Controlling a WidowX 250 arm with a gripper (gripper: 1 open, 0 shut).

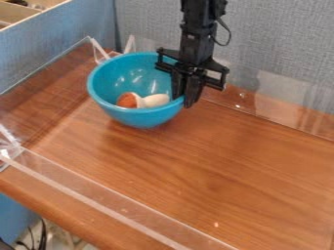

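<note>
A turquoise bowl [141, 115] stands at the back left of the wooden table. Inside it lie a red-orange round thing [127, 101] and a pale, whitish piece [155, 101]. My black gripper [186, 96] comes down at the bowl's right rim, its fingers at or over that edge. Whether they are closed on the rim I cannot tell.
Clear strips [104, 211] run along the table's edges. Grey padded walls stand behind and at left, with a wooden tray at the upper left corner. The middle and right of the table are bare.
</note>
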